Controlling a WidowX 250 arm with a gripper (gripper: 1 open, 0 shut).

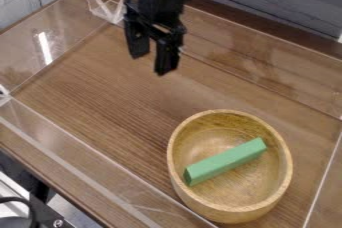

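My gripper (156, 42) hangs at the top centre over the wooden surface, dark and open, with nothing seen between its fingers. A tan round bowl (191, 192) sits at the lower right, holding a green bar (225, 161) that lies diagonally. The gripper is well above and to the left of the bowl in the view, apart from it.
The wooden surface (94, 112) is clear around the middle and left. Raised edges run along the top and right. A clear or whitish object at the far left edge is hard to tell. A dark cable shows at the bottom left.
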